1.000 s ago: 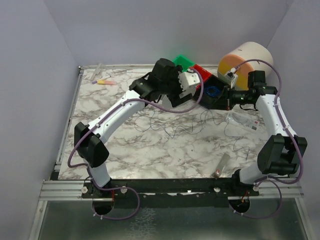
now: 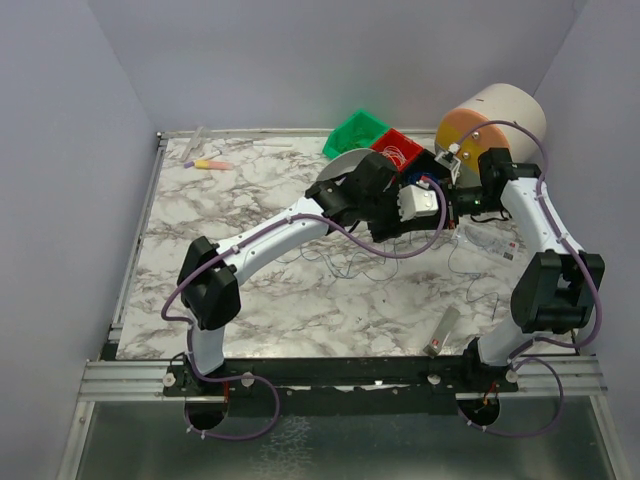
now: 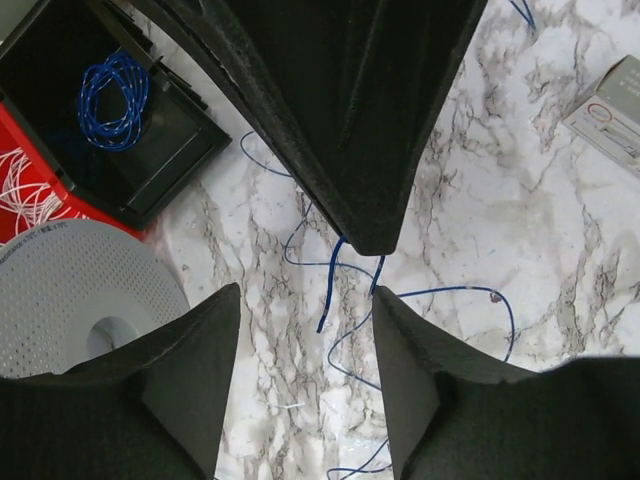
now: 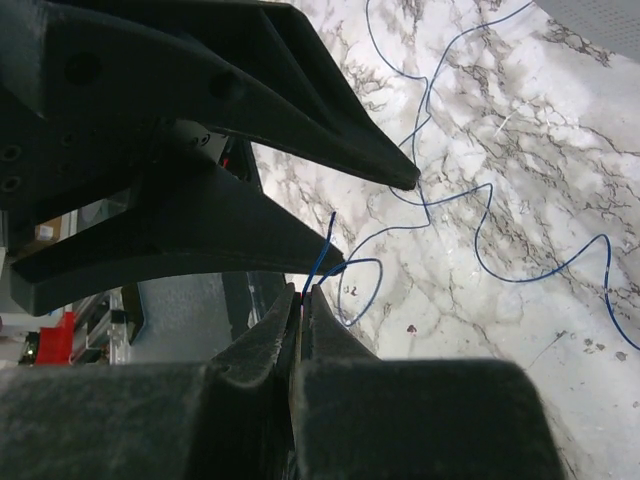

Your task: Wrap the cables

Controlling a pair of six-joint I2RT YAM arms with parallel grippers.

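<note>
A thin blue cable (image 3: pixel 330 290) comes out of the tip of my right gripper, which is shut on it near one end. That short end and a small loop stick out past the tips. My left gripper is part open around the cable's free end, its fingers (image 3: pixel 215 340) on either side and not closed on it. More blue cable (image 4: pixel 540 275) lies in loose curves on the marble table. A white perforated spool (image 3: pixel 80 285) stands at the left in the left wrist view.
A black bin (image 3: pixel 185 150) holds a coiled blue cable (image 3: pixel 115 100); beside it a red bin (image 2: pixel 405 140) holds white cable. Behind them is a green bin (image 2: pixel 355 130). A small box (image 3: pixel 612 115) lies to the right. The table's front left is bare.
My left gripper has moved right and slightly toward the front, up to the right gripper. The right gripper has shifted slightly left. The left arm now covers part of the black bin.
</note>
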